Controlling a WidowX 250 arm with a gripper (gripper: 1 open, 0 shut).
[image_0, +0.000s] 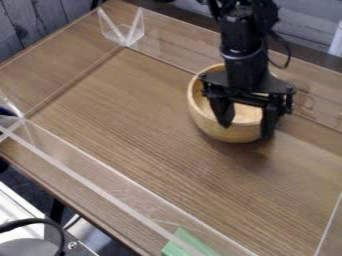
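Observation:
A black robot arm hangs from the top of the camera view, its gripper (243, 118) above a round light-wood bowl (207, 120) on the wooden table (100, 150), right of centre. The gripper stands open, its two fingers spread across the bowl's interior and toward its right rim. Whether anything lies in the bowl under the gripper is hidden.
A clear plastic barrier (80, 190) runs along the table's left and front edges. A green piece (187, 243) lies at the front edge. Cables and dark equipment are at the lower left. The middle and left of the table are clear.

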